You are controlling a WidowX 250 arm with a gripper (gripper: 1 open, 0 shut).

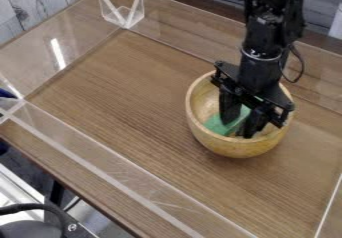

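Observation:
A tan round bowl (214, 134) sits on the wooden table at the right, with a green object (225, 122) inside it. My black gripper (251, 114) reaches down from the top into the bowl, over the green object and partly hiding it. Whether its fingers are open or shut on the object is hard to make out.
A clear plastic V-shaped piece (123, 10) is at the back left. The wooden table (94, 92) is clear across its left and middle. Black cables and fittings lie at the bottom left beyond the table's edge.

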